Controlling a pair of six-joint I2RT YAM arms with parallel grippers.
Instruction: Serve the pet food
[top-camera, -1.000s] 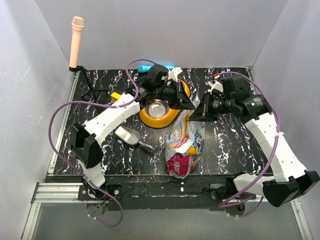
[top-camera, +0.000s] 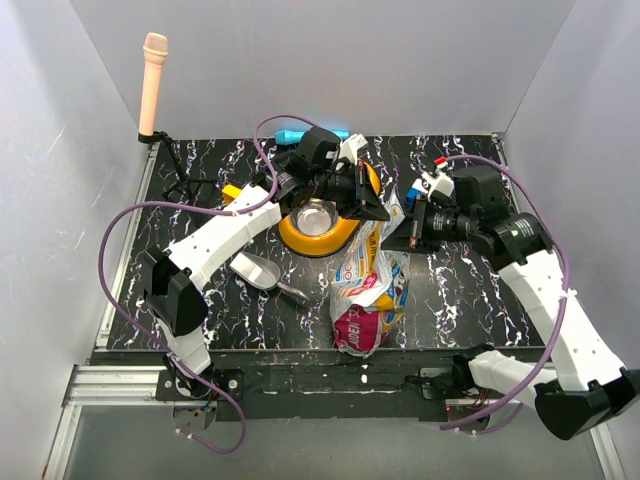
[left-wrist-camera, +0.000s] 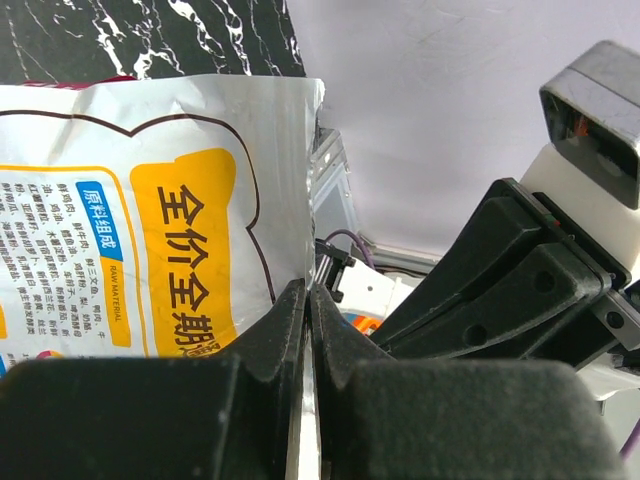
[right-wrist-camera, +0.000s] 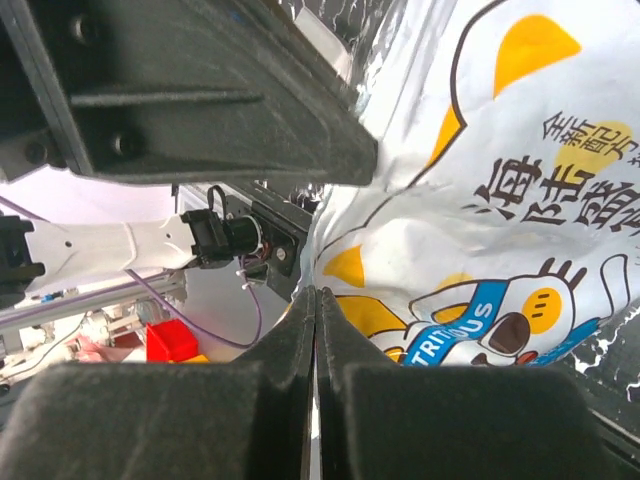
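Observation:
A crumpled pet food bag (top-camera: 368, 300) stands upright near the table's front edge, its top narrowed between my two grippers. My left gripper is shut on the bag's thin upper edge, which runs straight into its fingertips in the left wrist view. On the bag's right side, my right gripper is shut, with nothing showing between its fingers; the bag's printed side lies just beyond them. Behind the left gripper is a yellow bowl (top-camera: 290, 238) with a metal inside, partly covered by the left arm. A grey scoop (top-camera: 258, 272) rests on the table to the left.
A blue cylindrical object (top-camera: 290, 137) lies at the back edge. A small stand carrying a microphone-shaped piece (top-camera: 153, 85) rises at the back left. Grey walls (top-camera: 300, 60) enclose the table. Bare marble surface (top-camera: 455, 290) is free at the right front.
My right gripper has shifted slightly right and toward the front, and its arm has swung outward. The left gripper and the bag's lower part look unmoved.

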